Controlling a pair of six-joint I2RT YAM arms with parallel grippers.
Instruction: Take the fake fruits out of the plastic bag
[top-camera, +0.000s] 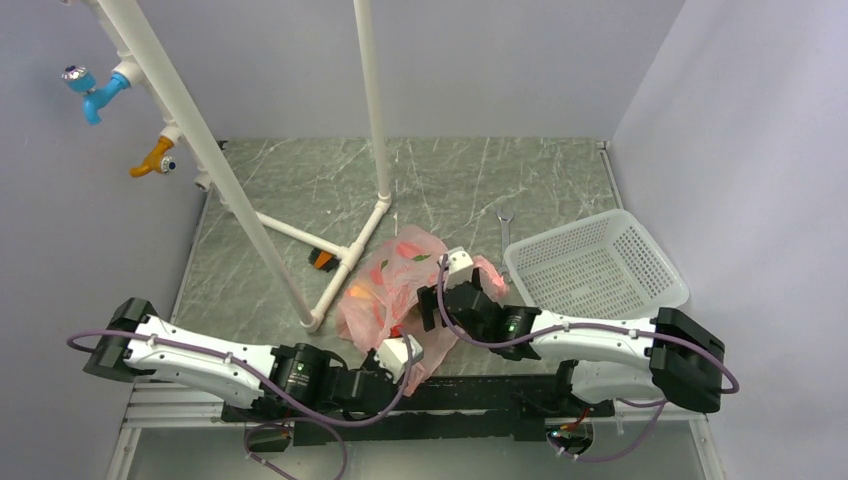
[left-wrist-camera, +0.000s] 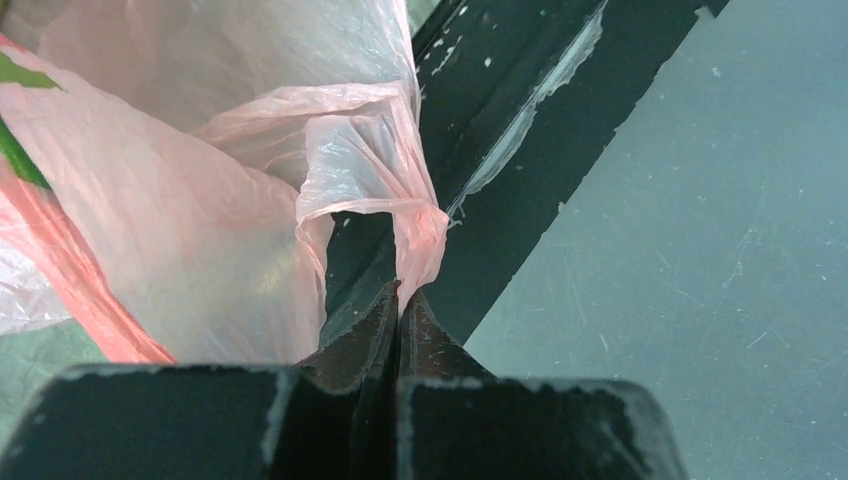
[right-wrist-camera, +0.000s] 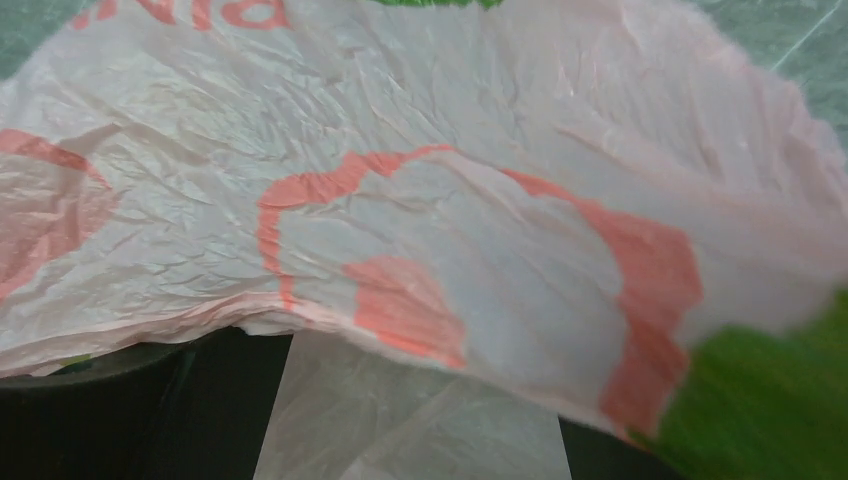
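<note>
A thin pinkish plastic bag (top-camera: 418, 244) with red and green print lies crumpled in the middle of the table. My left gripper is shut on a gathered corner of the bag at its front side. Bag film drapes over the right gripper in the right wrist view. Its fingers (right-wrist-camera: 215, 405) stand apart under the bag's edge, tips covered, with only more film visible between them. A faint yellowish patch shows through the plastic in the left wrist view, but no fruit can be made out clearly.
An empty white basket (top-camera: 590, 265) stands at the right, with a wrench (top-camera: 505, 235) beside it. White pipes (top-camera: 345, 262) rise at the left, near an orange-and-black object (top-camera: 323, 260). The back of the table is clear.
</note>
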